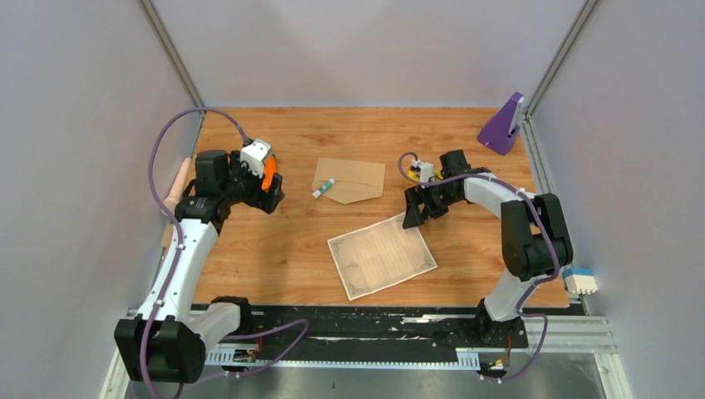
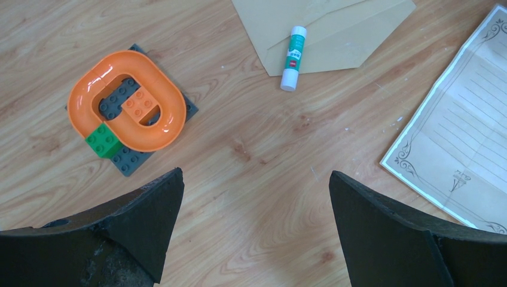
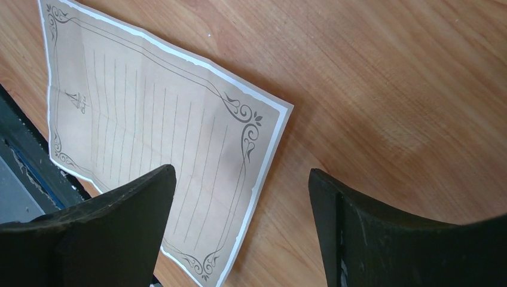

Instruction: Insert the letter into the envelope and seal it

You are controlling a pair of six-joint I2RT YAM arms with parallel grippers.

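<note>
The letter [image 1: 382,258], a lined sheet with ornamented corners [image 3: 137,119], lies flat at the front centre. Behind it the kraft envelope [image 1: 357,170] lies with its pointed flap toward the front, a glue stick [image 1: 323,188] on it [image 2: 293,57]. My right gripper [image 1: 413,214] is open above the letter's back-right corner, which shows between and beyond its fingers in the right wrist view [image 3: 243,173]. My left gripper [image 1: 270,198] stands open at the left, over bare table, nothing between its fingers.
An orange toy track on bricks [image 2: 167,113] lies under the left arm. A yellow block lies mostly hidden behind the right gripper. A purple object [image 1: 499,129] stands at the back right. The table between envelope and left gripper is clear.
</note>
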